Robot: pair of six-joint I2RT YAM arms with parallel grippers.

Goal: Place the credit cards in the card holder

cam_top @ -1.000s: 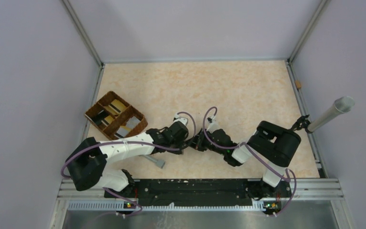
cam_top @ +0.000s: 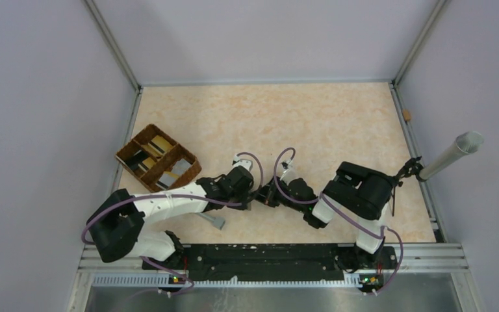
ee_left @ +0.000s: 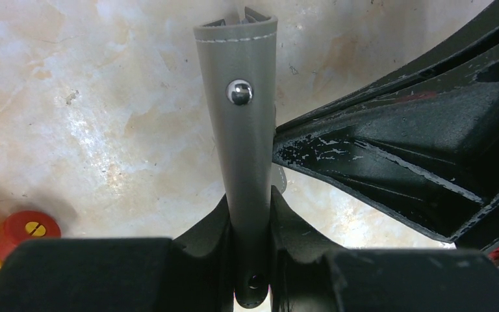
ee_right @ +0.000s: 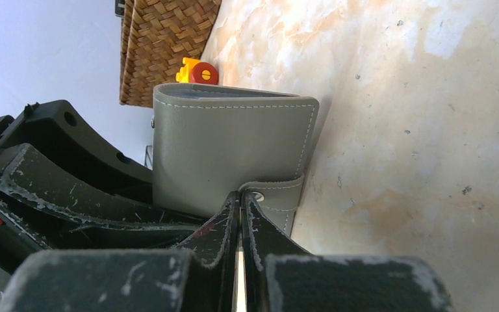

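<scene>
A grey leather card holder (ee_left: 237, 149), with a snap and stitched edge, is held upright above the table by my left gripper, shut on it. My right gripper is shut, its tips at the holder's snap flap; whether anything thin is between them cannot be told. In the top view both grippers meet at the middle front of the table. Gold, silver and dark cards (cam_top: 159, 143) lie in a woven divided basket (cam_top: 195, 170) at the left.
A yellow toy with a red wheel (ee_right: 204, 73) is near the basket. A grey flat-ended piece (cam_top: 217, 222) lies below the left arm. The back of the table (cam_top: 279, 110) is clear, and a grey cylinder stands at the right edge.
The right arm has shifted slightly over the last second, its elbow moving a little left. The left arm is nearly unchanged.
</scene>
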